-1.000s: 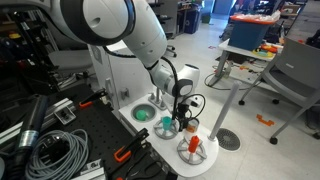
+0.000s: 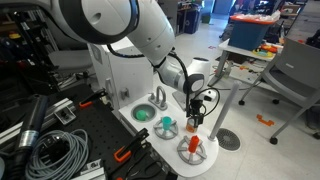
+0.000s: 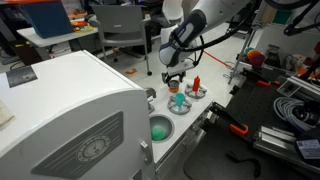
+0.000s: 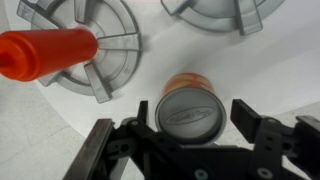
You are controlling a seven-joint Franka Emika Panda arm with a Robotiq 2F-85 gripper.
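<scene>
An orange can (image 4: pixel 190 82) with a grey metal lid stands between the fingers of my gripper in the wrist view. A gap shows on either side of the can, so the fingers are open around it without a visible grip. In exterior view 2 the same can (image 3: pixel 174 86) is below the gripper (image 3: pixel 176 77), on the white counter. Exterior view 1 has the gripper (image 2: pixel 196 120) low over the can (image 2: pixel 191 127), which is partly hidden by the fingers.
A red bottle (image 4: pixel 48 52) stands on a burner close by. The teal cup (image 2: pixel 166 122) is on another burner, and a green item (image 2: pixel 141 115) lies in the sink beside the faucet (image 2: pixel 160 97). A grey post (image 2: pixel 229 105) rises behind the counter.
My gripper has moved right and slightly back in exterior view 1, from above the teal cup's side to the can. The can, cup and bottle look unmoved.
</scene>
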